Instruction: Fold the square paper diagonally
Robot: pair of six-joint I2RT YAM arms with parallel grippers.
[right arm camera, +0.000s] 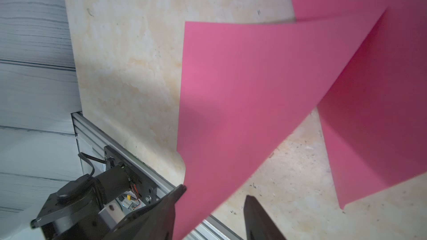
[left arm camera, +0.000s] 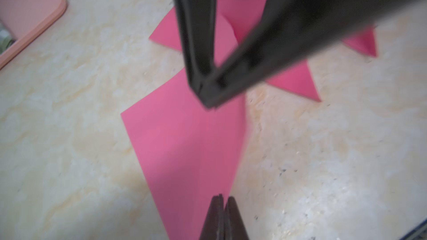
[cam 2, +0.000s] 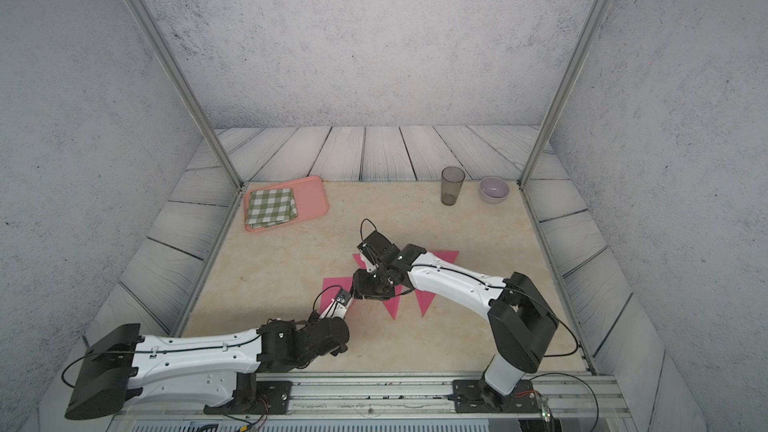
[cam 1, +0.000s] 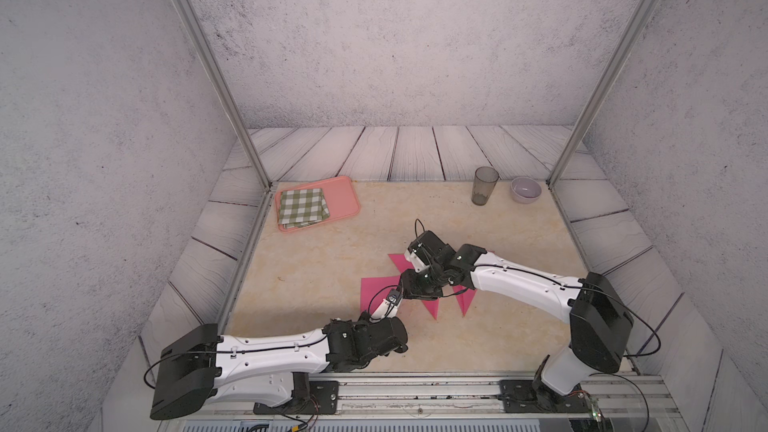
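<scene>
A pink square sheet of paper (right arm camera: 249,75) lies partly on the table, and its near end bends up off the surface in the right wrist view. My left gripper is shut at the paper's raised edge, which runs in to its fingertips. My right gripper stands open, one finger on each side of the paper's sloping edge. In the left wrist view the dark fingers (left arm camera: 262,40) of the right gripper hang over the same pink sheet (left arm camera: 182,146). The top left view shows both grippers close together over the paper (cam 1: 377,288), hiding part of it.
More pink paper (right arm camera: 378,120) with pointed corners lies beside the sheet, under the right arm. At the back left is a pink tray (cam 1: 344,196) with a checkered cloth (cam 1: 302,206). A grey glass (cam 1: 484,185) and a bowl (cam 1: 525,189) stand back right. The table's far middle is clear.
</scene>
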